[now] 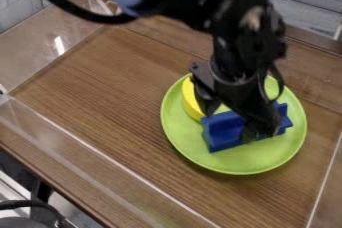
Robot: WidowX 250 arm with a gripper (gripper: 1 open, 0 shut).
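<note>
A green plate (227,155) rests on the right of the wooden table, holding a blue block (221,132) and, at its left, a yellow banana (190,97), partly hidden. My dark gripper (245,107) reaches down over the block, its fingers around or just above it. Their contact is hard to see, as the arm hides much of the block.
A clear plastic barrier (80,157) runs along the table's front left. The left part of the tabletop is clear. A white planked wall stands behind.
</note>
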